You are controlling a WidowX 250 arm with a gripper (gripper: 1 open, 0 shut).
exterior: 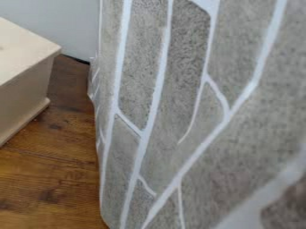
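A large, upright surface (203, 107) fills the right two thirds of the camera view, grey and speckled, crossed by irregular white lines in a cracked-panel pattern. Its left edge runs almost vertically and looks slightly crinkled. I cannot tell what object it belongs to. My gripper does not show in this view.
A cream box (21, 94) with a lid stands at the left on a brown wooden surface (48, 188), which is bare in the lower left. A pale wall (48, 18) rises behind the box.
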